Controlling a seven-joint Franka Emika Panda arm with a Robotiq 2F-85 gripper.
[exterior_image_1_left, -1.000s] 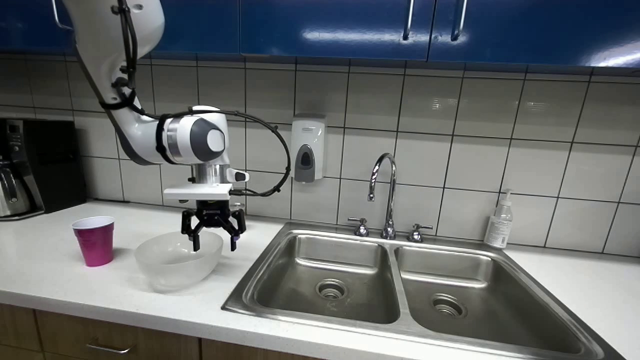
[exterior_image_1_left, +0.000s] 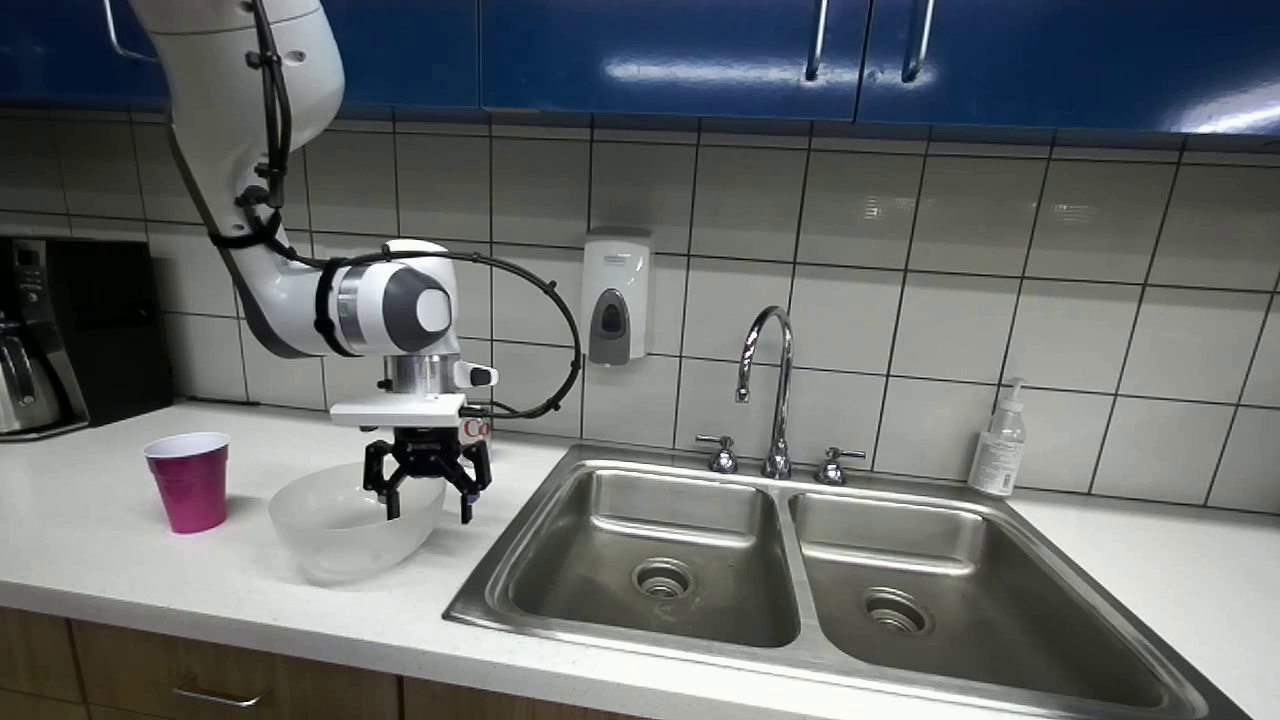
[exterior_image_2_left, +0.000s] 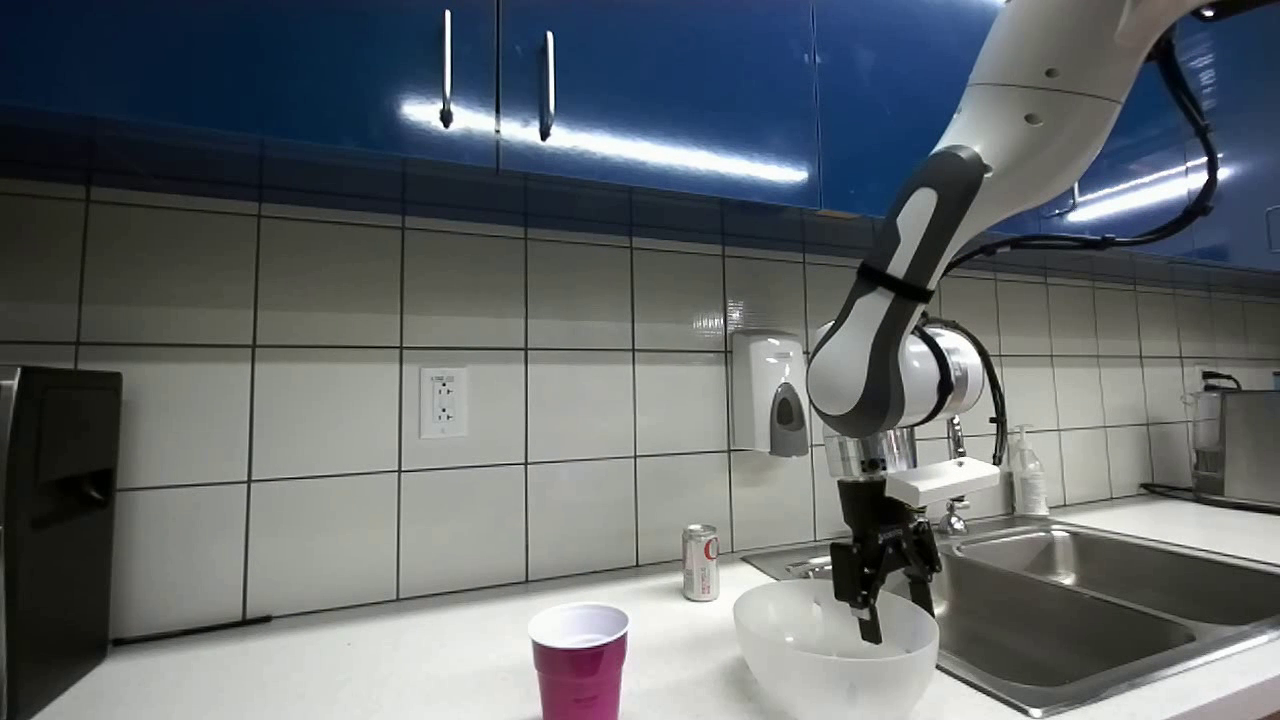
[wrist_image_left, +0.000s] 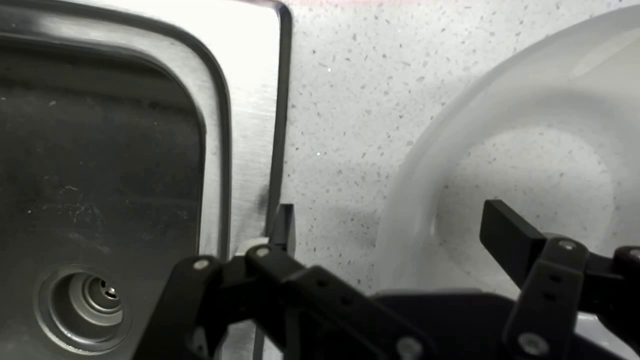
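Observation:
A frosted, translucent bowl (exterior_image_1_left: 342, 540) rests upright on the white counter, left of the sink. My gripper (exterior_image_1_left: 431, 516) is open and points down at the bowl's right side. In the wrist view, one of its fingers (wrist_image_left: 510, 240) shows over the inside of the bowl (wrist_image_left: 414, 198), while the other is outside, near the sink's edge. The bowl's rim wall lies in the gap between them, with no grip on it. From the other side, my gripper (exterior_image_2_left: 894, 612) reaches down at the bowl (exterior_image_2_left: 780, 654), one finger inside it.
A magenta cup (exterior_image_1_left: 192, 486) stands left of the bowl. Behind the bowl is a soda can (exterior_image_2_left: 701, 562), mostly hidden in exterior view 1. The double sink (exterior_image_1_left: 504, 588) with its tall faucet (exterior_image_1_left: 780, 396) lies to the right. Counter in front of the bowl is clear.
My open gripper has come down by a small amount, its fingertips now lower around the bowl's right rim. The bowl and cup have not moved.

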